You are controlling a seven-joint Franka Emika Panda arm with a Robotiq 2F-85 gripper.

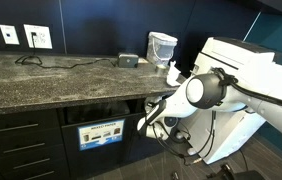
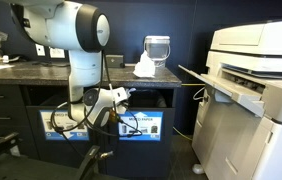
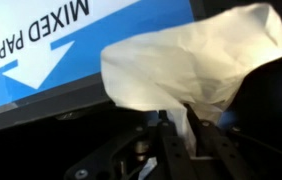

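In the wrist view my gripper is shut on a crumpled piece of white paper (image 3: 186,62), which fans out past the fingertips. Beside the paper is the bin's blue-and-white label (image 3: 66,42), reading "MIXED PAPER", with an arrow on it. Dark space lies below the label's edge. Exterior view 2 shows the arm reaching down in front of the counter, its wrist close to the labelled bin (image 2: 141,126). The same bin label (image 1: 101,134) is left of the arm in exterior view 1. The held paper is hard to make out in either exterior view.
Above the bins runs a dark speckled counter (image 1: 63,83). On it are a white pail (image 1: 162,47), a small grey box (image 1: 128,60) and a cable (image 1: 71,66). A large white machine (image 2: 251,105) stands right of the bins.
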